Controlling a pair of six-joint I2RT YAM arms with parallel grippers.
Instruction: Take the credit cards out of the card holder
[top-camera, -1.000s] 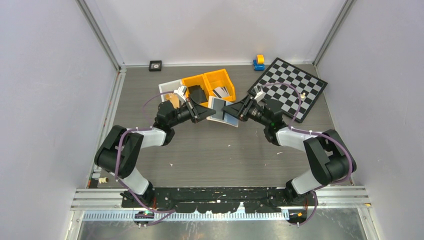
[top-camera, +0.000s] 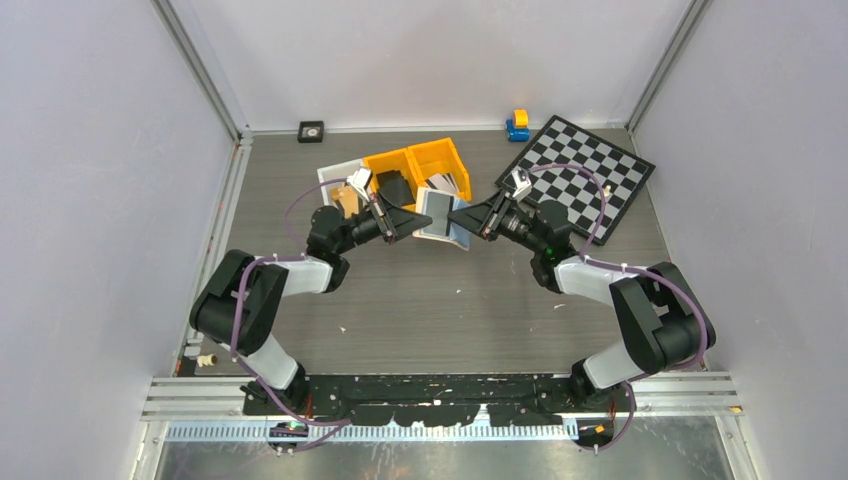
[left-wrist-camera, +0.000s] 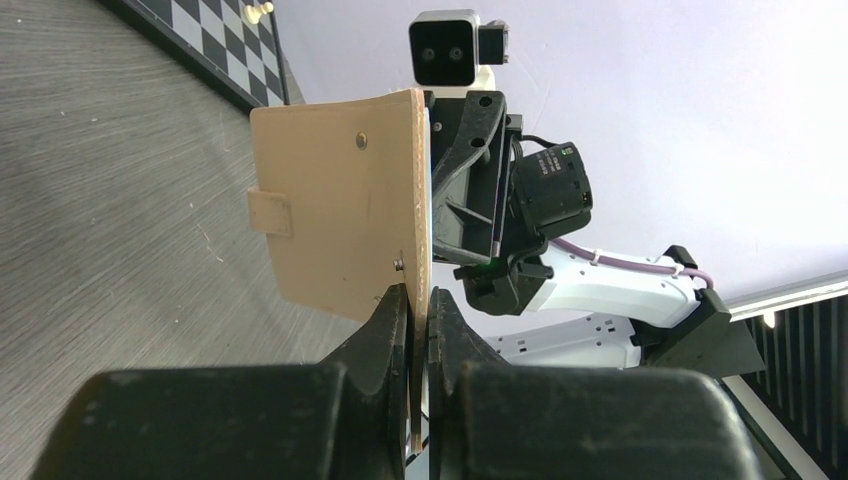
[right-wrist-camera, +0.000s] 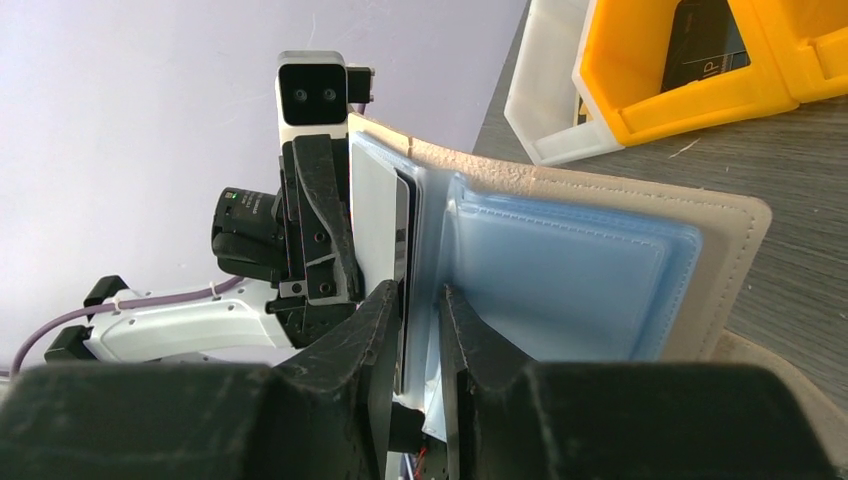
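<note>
The tan card holder (top-camera: 433, 235) hangs spread above the table between both arms, its blue clear sleeves (right-wrist-camera: 570, 265) facing the right arm. My left gripper is shut on the holder near its spine and cover. Inside a sleeve, a pale card (right-wrist-camera: 375, 215) with a dark edge shows in the right wrist view. My right gripper stands part open there, one finger on each side of the card's dark edge and the adjoining sleeve. Whether its fingers press on the card cannot be told. Other cards in the holder are hidden.
Behind the holder are yellow bins (top-camera: 459, 154), one with several loose cards (top-camera: 442, 183) and another with a dark item (top-camera: 395, 188). Beside them stands a white bin (top-camera: 328, 172). A chessboard (top-camera: 578, 172) lies at the back right. The front table is bare.
The holder's right-hand side has swung slightly left and now looks more folded. My right gripper has shifted only a little, while the left arm has stayed in place.
</note>
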